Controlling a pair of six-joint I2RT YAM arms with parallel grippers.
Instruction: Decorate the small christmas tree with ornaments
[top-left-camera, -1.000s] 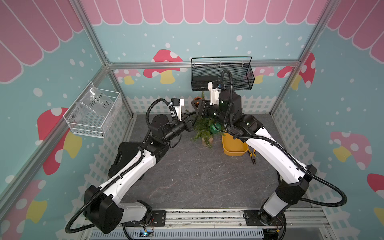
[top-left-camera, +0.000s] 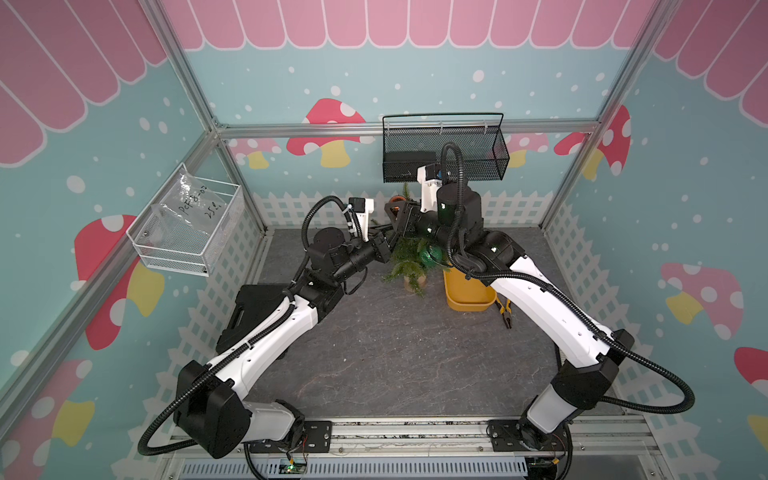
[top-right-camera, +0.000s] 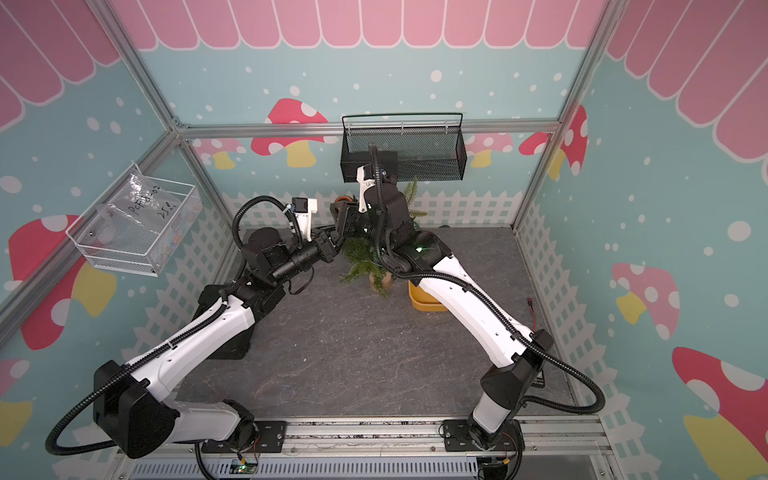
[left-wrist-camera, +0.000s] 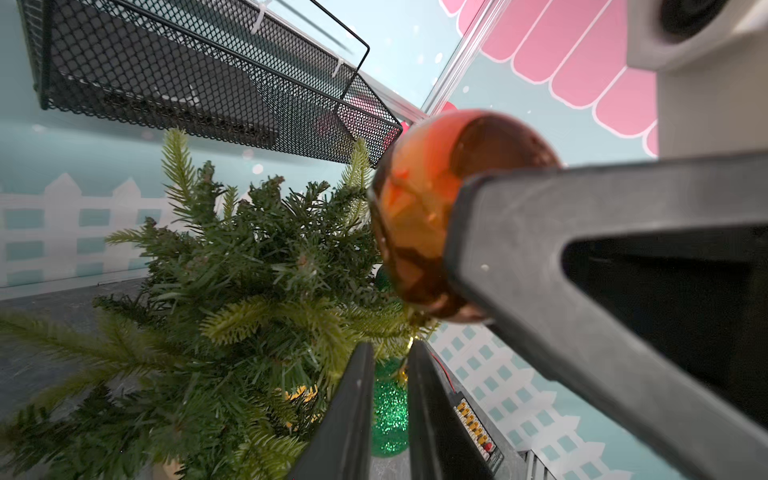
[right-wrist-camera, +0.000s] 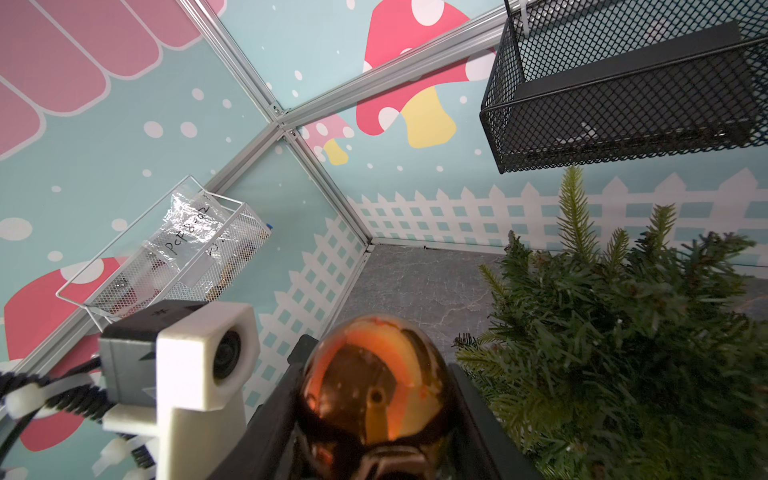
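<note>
A shiny orange-copper bauble (left-wrist-camera: 424, 208) (right-wrist-camera: 376, 384) is clamped in my right gripper (top-left-camera: 397, 209), held high beside the tree's upper branches. The small tree (left-wrist-camera: 240, 280) stands mid-table at the back; a glittery green ornament (left-wrist-camera: 389, 416) shows among or behind its lower branches. My left gripper is just below the orange bauble, its two dark fingers pointing at a small gold piece under it. A gap shows between the fingers; whether they touch the gold piece I cannot tell.
A yellow tray (top-left-camera: 468, 300) sits right of the tree, with pliers (top-left-camera: 504, 312) beside it. A black case (top-left-camera: 236, 328) lies at the left. A black mesh basket (top-left-camera: 445, 164) and a white wire basket (top-left-camera: 176, 252) hang on the walls. The front table is clear.
My left arm has shifted slightly right, toward the right gripper and tree. The right arm is nearly still, still holding the bauble.
</note>
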